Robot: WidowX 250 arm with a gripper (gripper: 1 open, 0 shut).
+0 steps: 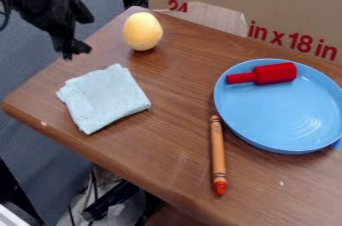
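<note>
My black gripper (70,32) hangs at the upper left over the table's left edge, above and left of the folded pale cloth (103,97); whether its fingers are open or shut is unclear. A yellow ball-like object (142,31) rests near the back edge of the table (160,150). On the right sits a blue plate (281,117) holding a red bottle-shaped object (261,73). An orange crayon (218,154) lies just left of the plate.
A cardboard box (254,5) stands behind the table, with a clear plastic piece at its base. The middle of the table around the cloth is bare wood.
</note>
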